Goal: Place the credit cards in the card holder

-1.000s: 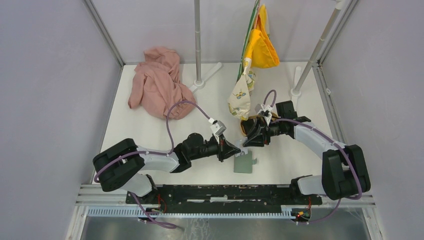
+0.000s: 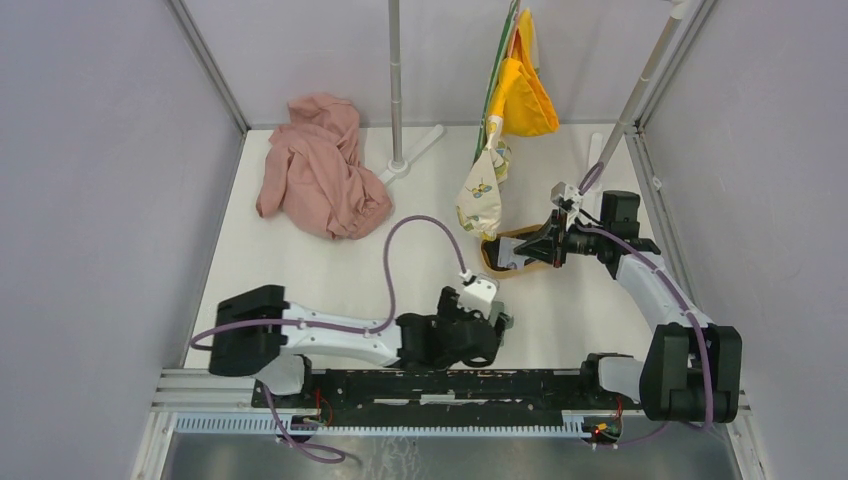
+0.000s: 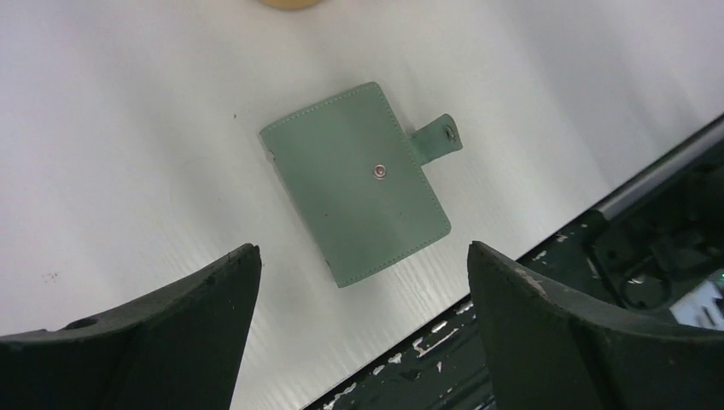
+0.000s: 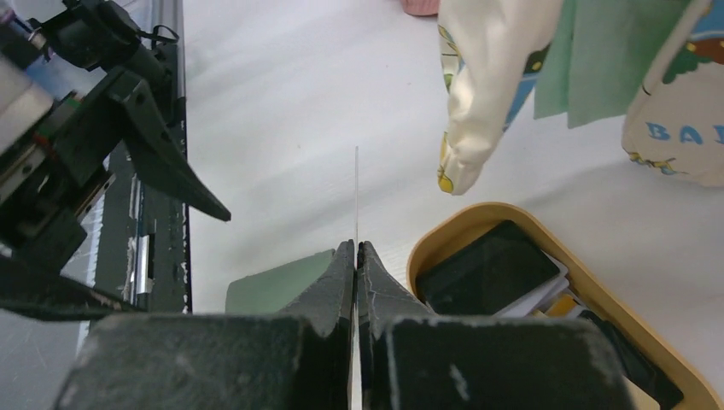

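Seen edge-on in the right wrist view, a thin card point(image 4: 356, 192) rises from between the tips of my right gripper, which is shut on it. From above, the pale card point(image 2: 509, 254) hangs over the tan tray. The green card holder point(image 3: 354, 184) lies flat on the table, its snap tab sticking out at one side. My left gripper is open above the holder, nothing between its fingers. Its arm hides most of the holder point(image 2: 508, 320) in the top view.
The tan tray point(image 4: 478, 211) holds a black item and other small things. Hanging cloths point(image 2: 482, 195) come down just behind it. A pink cloth point(image 2: 325, 170) is heaped at the back left. Table space point(image 2: 300, 270) left of centre is clear.
My right gripper has drawn back, up and to the right, carrying the card away from the holder to over the tray. My left gripper has come rightward over the holder and has opened.
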